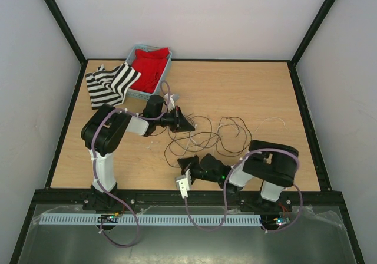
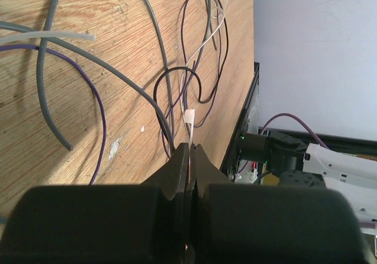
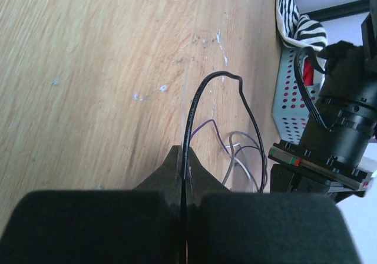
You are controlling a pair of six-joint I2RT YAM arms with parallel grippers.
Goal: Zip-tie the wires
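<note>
Grey, purple, black and white wires (image 1: 203, 140) lie in a loose tangle in the middle of the table in the top view. My left gripper (image 1: 192, 127) is at the tangle's upper left. In the left wrist view its fingers (image 2: 177, 172) are shut, with a thin white strip (image 2: 189, 116), seemingly a zip tie, running between them and poking past the tips. Below the tangle, my right gripper (image 1: 181, 162) is shut on a black wire (image 3: 191, 114). That wire stands up from the fingers and bends over to the right in the right wrist view.
A light blue basket (image 1: 138, 93) holding red cloth stands at the back left, beside a black-and-white striped cloth (image 1: 106, 87). One white strand (image 1: 272, 118) reaches right from the wires. Bare table (image 1: 235, 87) lies behind them.
</note>
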